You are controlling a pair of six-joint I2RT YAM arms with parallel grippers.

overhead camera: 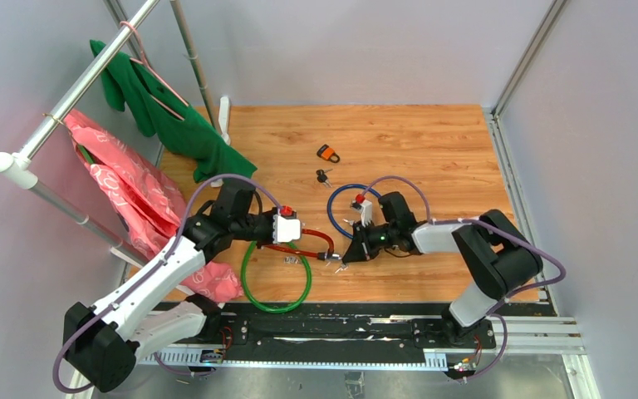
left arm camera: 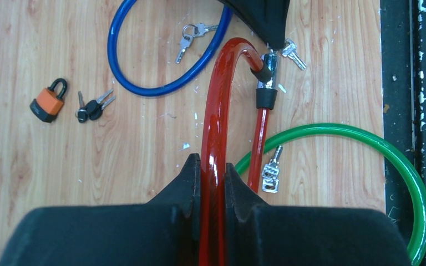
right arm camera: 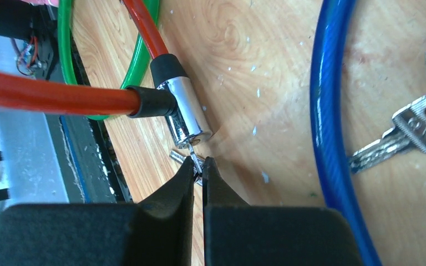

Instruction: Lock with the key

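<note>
My left gripper is shut on the red cable lock, which hangs as a loop. The lock's chrome body points toward my right gripper, which is shut on a thin silver key; the key's tip is at the end face of the chrome body. Whether it is inside the keyhole is hard to tell. Another key hangs with the held one at my right gripper's tips, beside the lock body.
A green cable with keys lies below, and a blue cable with keys beside my right gripper. An orange padlock and black keys lie behind. A clothes rack stands left.
</note>
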